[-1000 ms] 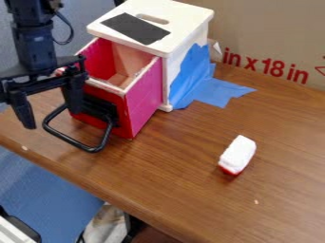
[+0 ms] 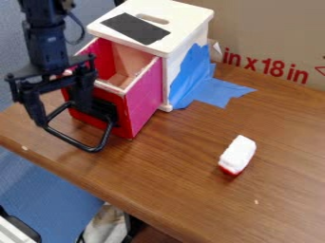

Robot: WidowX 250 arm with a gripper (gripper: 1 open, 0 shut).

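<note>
The robot's black gripper (image 2: 57,87) is at the left, beside a pink and red open drawer (image 2: 133,102) that projects from a white wooden box (image 2: 178,28) with a dark panel on top. A black bar handle (image 2: 91,148) on the drawer's front hangs down toward the table. The gripper is near the drawer's front edge; whether its fingers are open or shut is unclear. A white brush-like block (image 2: 238,152) with a red base lies on the table to the right.
The wooden table (image 2: 165,190) is clear in front and, except for the white block, at the right. Blue tape (image 2: 210,90) runs from the box onto the table. A cardboard box (image 2: 273,38) stands behind. The table edge drops off at the lower left.
The gripper has shifted slightly upward and to the right, toward the drawer. The drawer, box and white block look unmoved.
</note>
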